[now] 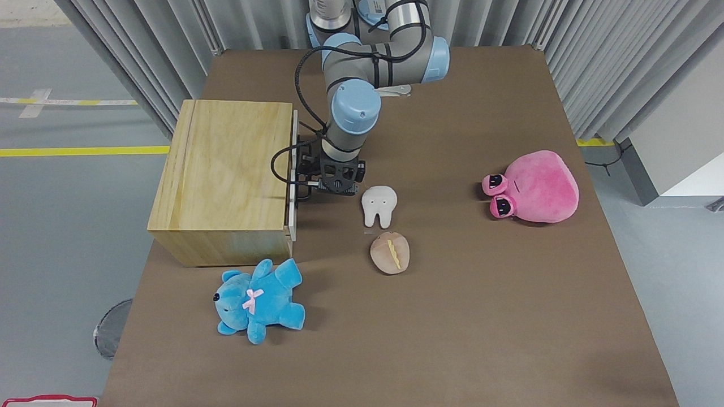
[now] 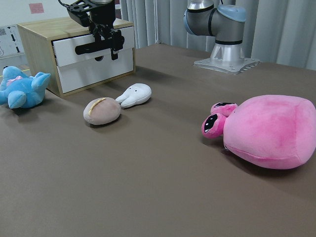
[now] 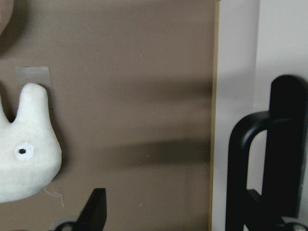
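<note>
A wooden cabinet with two white drawers stands on the left of the table. My gripper is at the upper drawer's black handle, which fills the right of the wrist view beside my black fingers. Whether the fingers are shut on the handle is hard to tell. A white tooth-shaped plush lies right of the drawers, with a round beige plush just in front of it.
A blue bear lies in front of the cabinet. A pink plush lies on the right. The front middle and front right of the table are clear. The arm's base stands at the back.
</note>
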